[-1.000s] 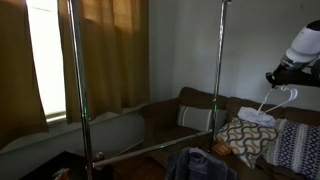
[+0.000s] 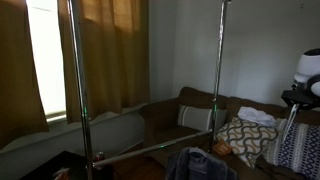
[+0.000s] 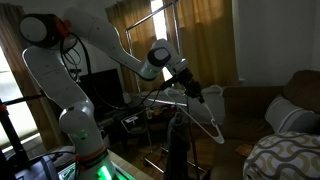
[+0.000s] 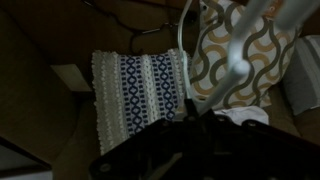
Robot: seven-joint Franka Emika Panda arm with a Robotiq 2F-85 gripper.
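A white hanger (image 3: 211,128) hangs in the grip of my black gripper (image 3: 198,96), in front of the sofa in exterior view 2. In exterior view 1 the gripper (image 2: 294,99) is at the right edge, with the hanger (image 2: 289,125) slanting down from it. Close up in the wrist view, the white hanger (image 4: 232,76) passes between the dark fingers of the gripper. The exact contact is too dark to make out.
A metal clothes rack (image 2: 219,65) stands at the centre, with a dark garment (image 2: 199,165) low beside it. The brown sofa (image 2: 163,121) carries a white-and-orange patterned pillow (image 4: 233,60) and a blue-and-white pillow (image 4: 140,88). White cloth (image 2: 256,116) lies on its back.
My gripper has moved right and lower in exterior view 1, carrying the hanger. The hanger now appears narrower and steeper than before. Rack and sofa have stayed put.
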